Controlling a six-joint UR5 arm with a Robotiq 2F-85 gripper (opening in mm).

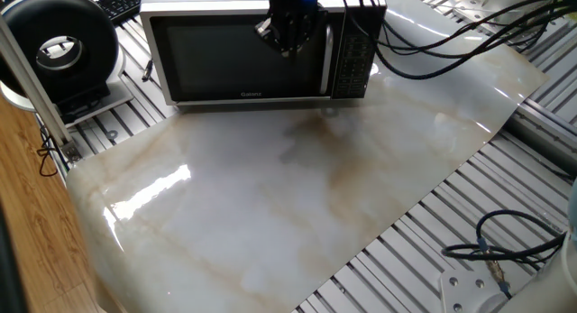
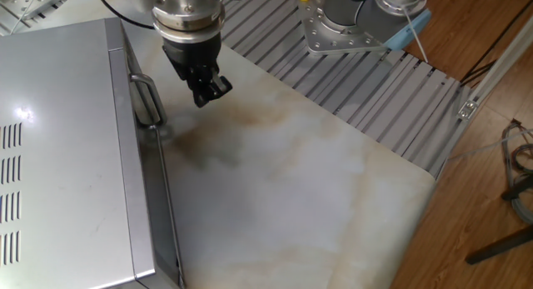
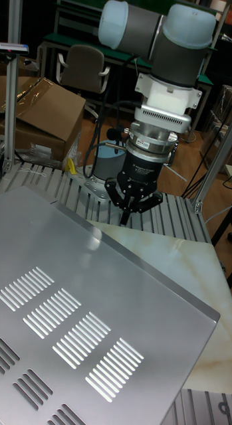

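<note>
A silver microwave (image 1: 261, 6) with a dark glass door (image 1: 243, 56) stands at the back of the table in exterior view 1. Its door is closed. The upright handle (image 1: 327, 59) is at the door's right side, beside the keypad (image 1: 355, 60). My black gripper (image 1: 287, 50) hangs in front of the door, left of the handle in that view. From exterior view 2, the gripper (image 2: 212, 93) is clear of the handle (image 2: 148, 99), with a gap between them. In exterior view 3 the fingers (image 3: 125, 218) come together at the tips, and nothing shows between them.
A glossy marbled sheet (image 1: 243, 214) covers the slatted table and is bare before the microwave. At the left in exterior view 1 stands a black ring-shaped object (image 1: 59, 51). Black cables (image 1: 451, 51) loop at the upper right. A cardboard box (image 3: 46, 117) sits behind the table.
</note>
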